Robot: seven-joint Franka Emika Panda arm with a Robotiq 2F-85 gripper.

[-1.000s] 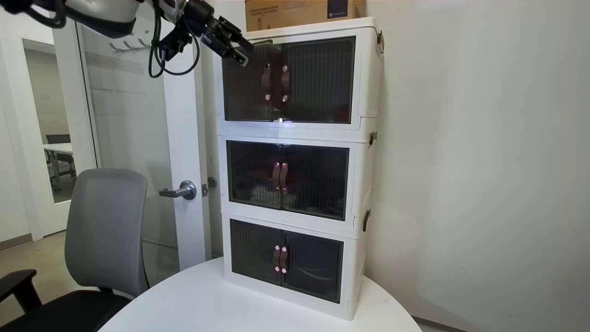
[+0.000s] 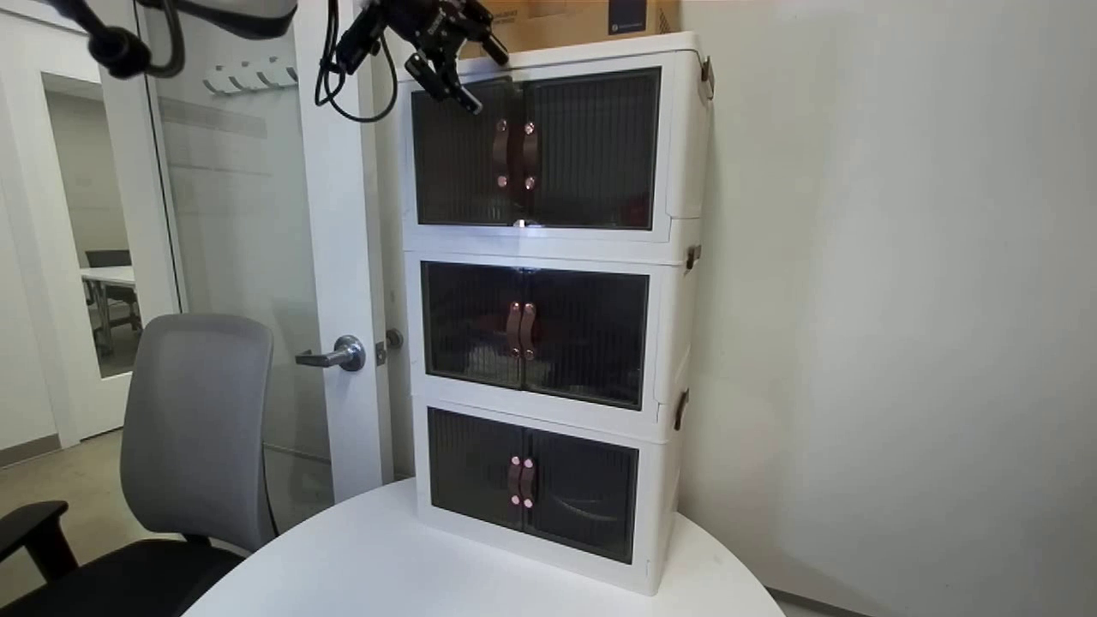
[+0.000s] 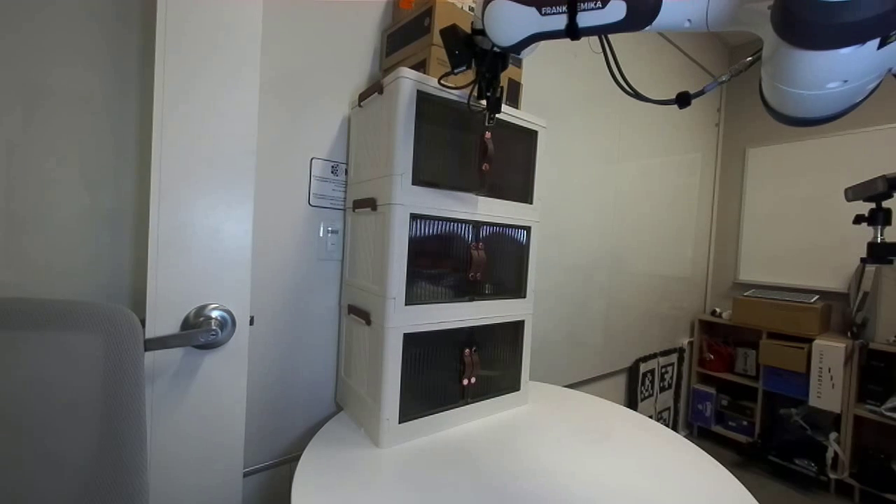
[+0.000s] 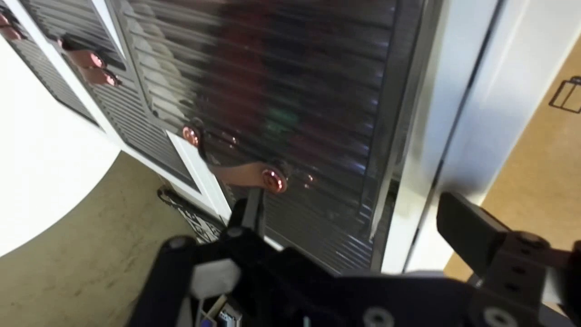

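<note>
A white cabinet [image 2: 679, 154] of three stacked units has dark ribbed double doors with brown strap handles. In the top unit, the left door [image 2: 452, 154] stands slightly ajar, while the right door [image 2: 596, 154] looks flush. My gripper [image 2: 485, 78] is open in front of the upper part of that left door. One finger [image 4: 253, 210] is close beside the left door's strap handle [image 4: 242, 174] in the wrist view; whether they touch, I cannot tell. The other finger [image 4: 468, 229] lies towards the cabinet's top edge. Nothing shows held between them.
Cardboard boxes [image 3: 437, 25] sit on top of the cabinet, close to my arm. The cabinet stands on a round white table [image 3: 588, 445], whose front is bare. A grey chair [image 2: 195, 432] and a door with a lever handle [image 2: 334, 355] are to the left.
My gripper has moved right and slightly up across the top unit's left door. That door's handle has shifted slightly right, nearer the other handle, so the door is less ajar.
</note>
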